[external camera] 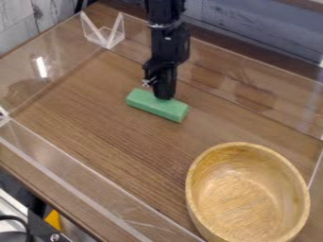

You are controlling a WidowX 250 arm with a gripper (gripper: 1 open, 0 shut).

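Note:
A green rectangular block (157, 107) lies on the wooden table at the centre, slanting down to the right. The black gripper (163, 91) reaches down from the top of the view, its tip at the block's upper edge. Its fingers appear shut; whether they touch the block is hard to tell.
A large yellow bowl (247, 194) fills the lower right of the wooden table. A clear plastic V-shaped corner piece stands at the top left, another at the left edge. The left foreground has black and yellow equipment in it; the middle foreground is clear.

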